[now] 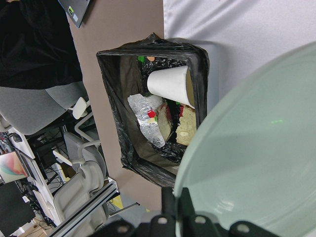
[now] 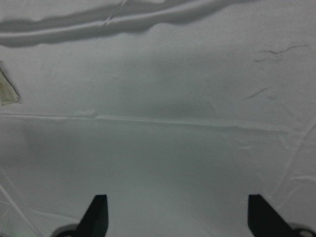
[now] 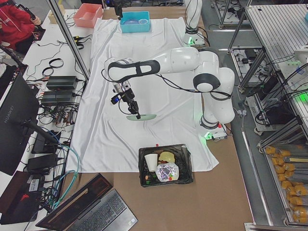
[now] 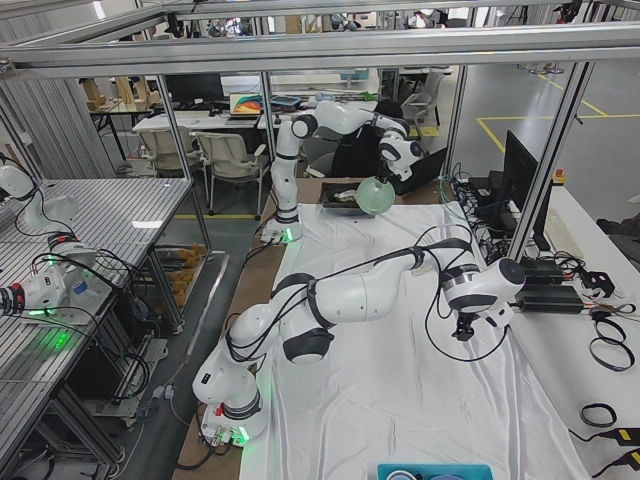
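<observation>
My left gripper (image 3: 136, 113) is shut on the rim of a pale green plate (image 3: 147, 117), held above the white cloth just off a black-lined bin (image 3: 187, 168). In the left wrist view the plate (image 1: 252, 138) fills the right side. The bin (image 1: 113, 84) holds a white paper cup (image 1: 168, 84), crumpled foil (image 1: 145, 123), bread-like food (image 1: 186, 128) and small coloured bits. My right gripper (image 4: 465, 326) is open over the cloth, nothing between its fingers; a small beige scrap (image 2: 7, 91) shows at the left of the right wrist view.
A blue tub (image 3: 135, 29) with round items stands at the far end of the cloth. A laptop (image 3: 96, 207) lies beside the bin, a monitor (image 3: 14, 125) on the side table. The middle of the cloth is largely clear.
</observation>
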